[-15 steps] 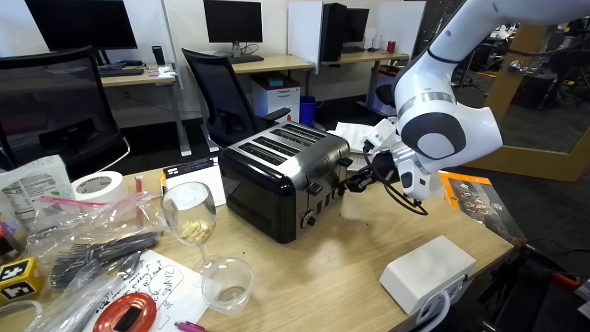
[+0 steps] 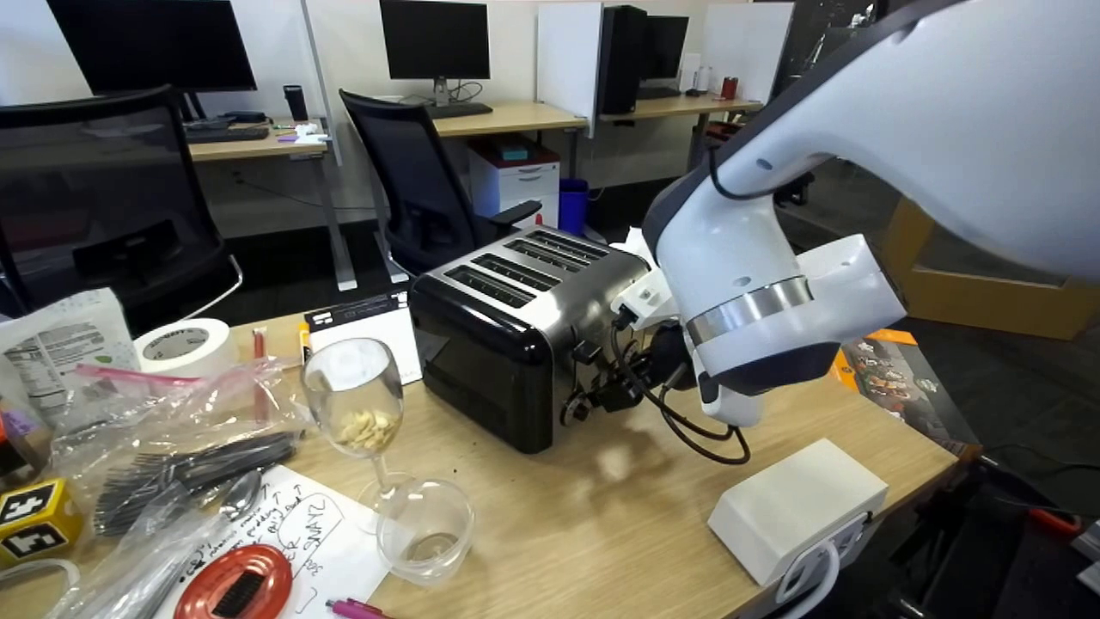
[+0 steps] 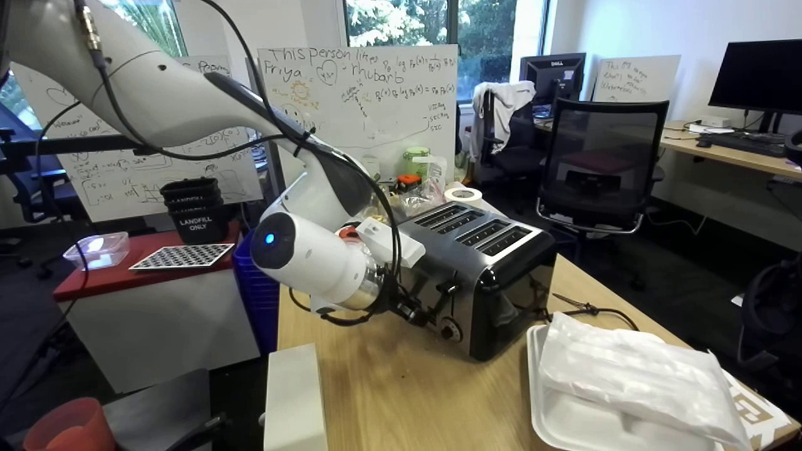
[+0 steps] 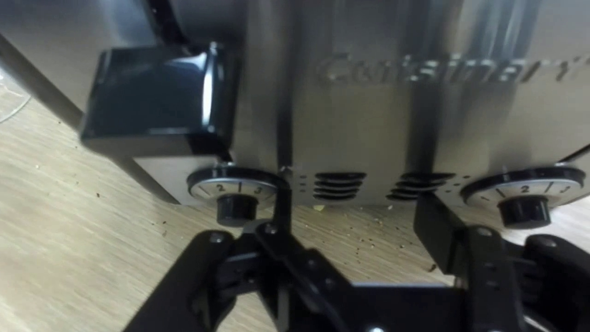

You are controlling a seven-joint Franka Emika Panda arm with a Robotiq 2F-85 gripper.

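A chrome and black four-slot toaster (image 2: 531, 278) stands on the table. In the wrist view its front panel shows a left dial knob (image 4: 236, 209), a right dial knob (image 4: 523, 212) and a glossy black lever (image 4: 149, 94) above the left dial. My gripper is open low before the panel, with nothing between its fingers. Its left finger (image 4: 282, 213) stands just right of the left dial, overlapping that dial's edge in view; whether they touch I cannot tell. The right finger (image 4: 437, 229) is left of the right dial.
Left of the toaster stand a wine glass (image 2: 353, 397) and a clear plastic cup (image 2: 424, 531). A white box (image 2: 799, 505) sits at the table's near right edge. White trays (image 3: 552, 406) lie beyond the toaster's other side. Bare tabletop lies before the toaster.
The arm has swung left and nearer along the toaster's front, from the far dial to the near one. The toaster and the things on the table have not moved.
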